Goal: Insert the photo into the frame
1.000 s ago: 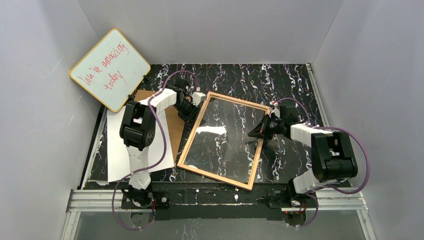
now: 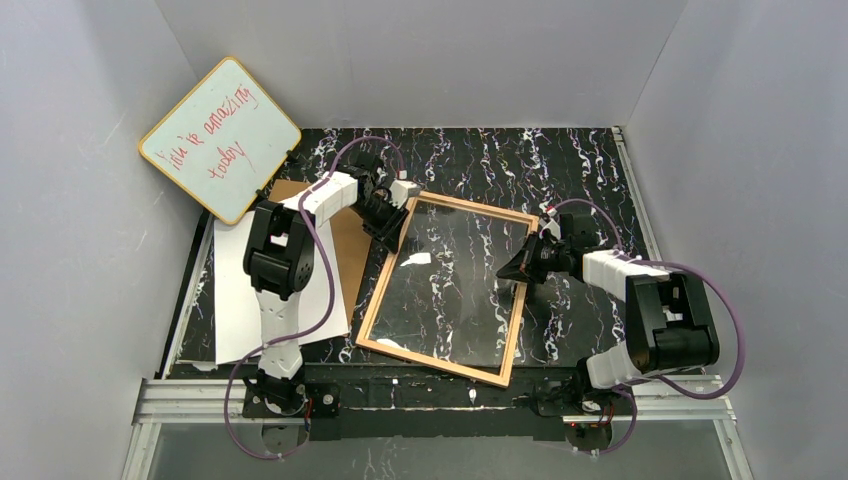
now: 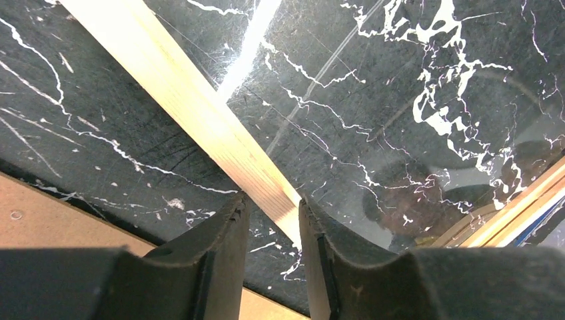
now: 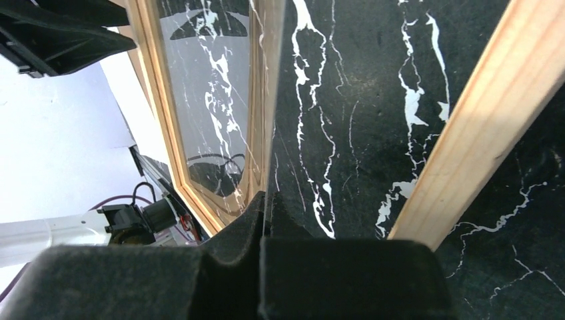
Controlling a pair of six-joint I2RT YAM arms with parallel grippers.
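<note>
The wooden frame (image 2: 436, 362) lies tilted on the black marbled table, a clear sheet (image 2: 450, 285) within its opening. On the right side, my right gripper (image 2: 507, 272) is shut on the sheet's edge. That sheet (image 4: 269, 127) appears nearly edge-on between its fingers, apart from the wooden rail (image 4: 480, 127). My left gripper straddles the frame's left rail (image 3: 200, 113), one finger on each side; whether it grips the wood cannot be told. A white sheet (image 2: 232, 290) lies at the left; no picture shows on it.
A brown board (image 2: 352, 250) lies partly beneath the white sheet, left of the frame. The whiteboard with red writing (image 2: 220, 140) leans at the back left. Bare table (image 2: 585, 155) shows at the back right.
My left gripper has moved slightly right, from beside the left rail to over it. The frame has shifted a little right and toward the front. Reflections on the clear sheet have changed.
</note>
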